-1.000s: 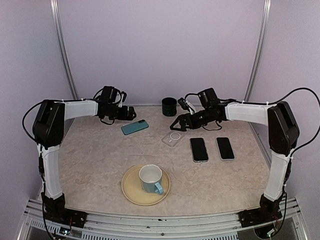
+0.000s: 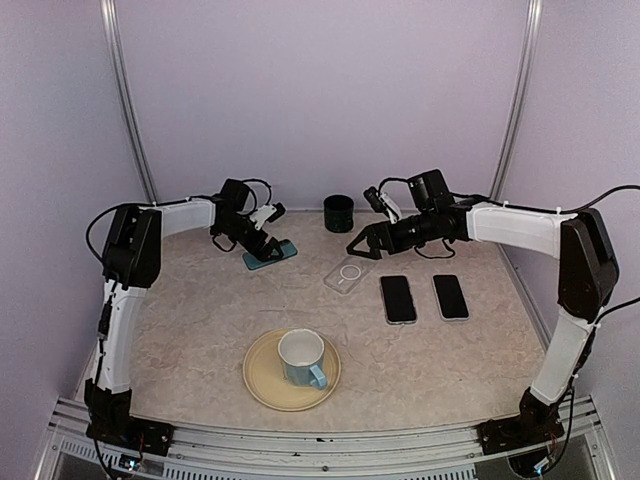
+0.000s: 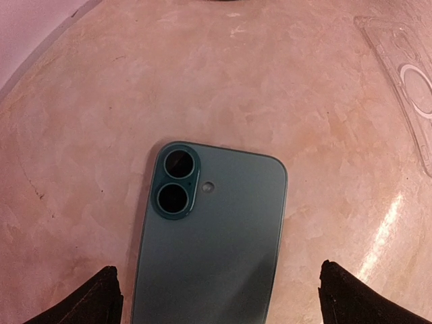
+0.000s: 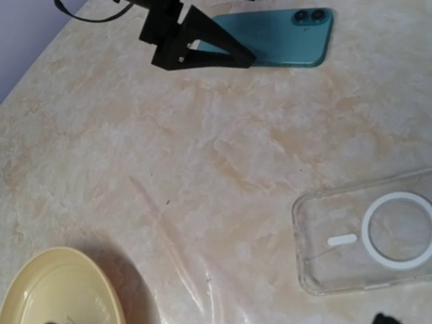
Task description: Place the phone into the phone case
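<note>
A teal phone [image 2: 287,251] lies back-up on the table at centre left; its camera end shows in the left wrist view [image 3: 202,250]. My left gripper [image 2: 267,247] hangs open just over it, its fingertips either side of the phone in the left wrist view, with nothing held. The clear phone case [image 2: 338,281] with a white ring lies to the right of the phone, also in the right wrist view [image 4: 324,263]. My right gripper [image 2: 365,243] stands open above the case's back end, empty.
Two dark phones [image 2: 398,299] [image 2: 450,297] lie at the right. A black cup [image 2: 338,213] stands at the back. A yellow plate [image 2: 260,385] with a light blue mug [image 2: 302,355] sits at the front, leaving the left front clear.
My left gripper has moved right and down onto the teal phone, tilting downward. The right arm shifted slightly to the right about a second ago. The objects have not moved.
</note>
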